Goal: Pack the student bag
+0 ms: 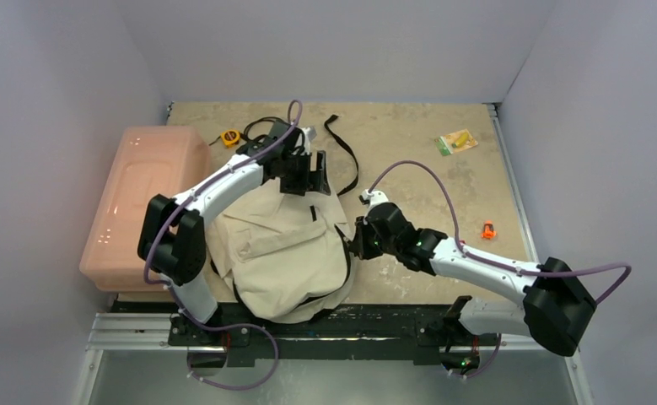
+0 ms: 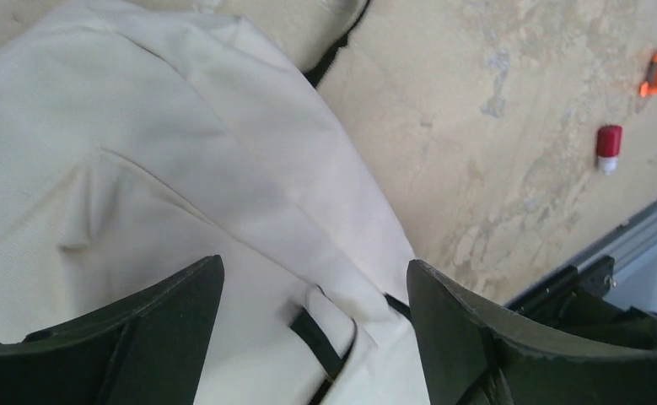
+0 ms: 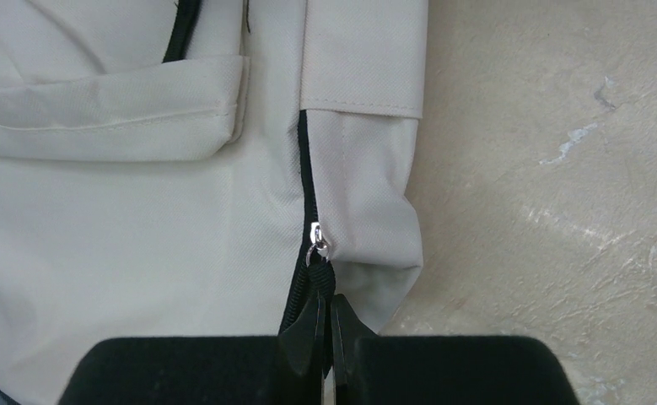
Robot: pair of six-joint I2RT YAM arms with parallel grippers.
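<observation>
The cream bag [image 1: 282, 270] lies flat on the table, with a black zipper along its right side. My right gripper is shut on the black zipper pull [image 3: 321, 277], whose metal slider [image 3: 316, 236] shows just beyond the fingertips. My left gripper hangs over the upper part of the bag, its fingers apart with nothing between them but the fabric below.
A pink box [image 1: 143, 202] stands at the left. A yellow tape measure [image 1: 230, 137], a cable and a black strap lie at the back. A yellow-green packet [image 1: 455, 142], a small orange item [image 1: 488, 230] and a small red one lie right, on an otherwise clear stretch of table.
</observation>
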